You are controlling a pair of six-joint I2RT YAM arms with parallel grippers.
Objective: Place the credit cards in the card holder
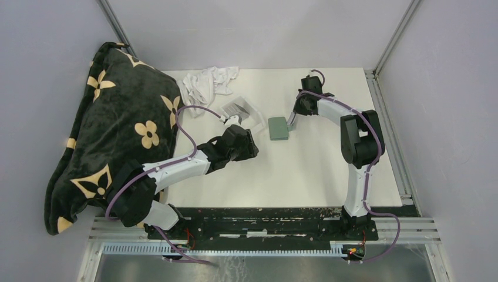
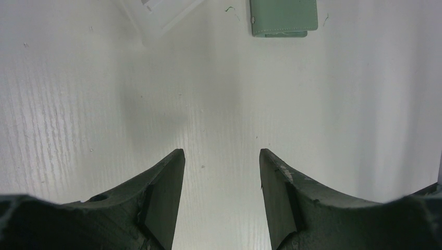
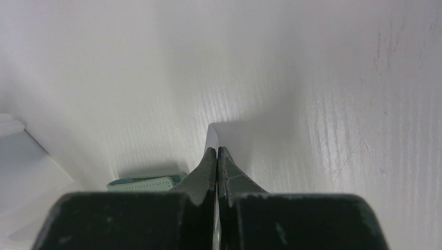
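Observation:
A green card holder (image 1: pixel 278 128) lies on the table a little right of the centre. Just off its right edge, a thin pale card (image 1: pixel 292 120) hangs tilted from my right gripper (image 1: pixel 297 111), which is shut on it. From the right wrist, the card (image 3: pixel 211 138) appears almost edge-on between the fingertips, and part of the green holder (image 3: pixel 143 184) shows at lower left. My left gripper stands open over bare table, with nothing between its fingers; the holder (image 2: pixel 284 15) is at the top of the left wrist view.
Left of the holder sits a white box (image 1: pixel 255 120) with greyish contents. A white cloth (image 1: pixel 205 83) lies at the back left, and a dark flowered blanket (image 1: pixel 126 117) covers the left side. The table's front half is otherwise clear.

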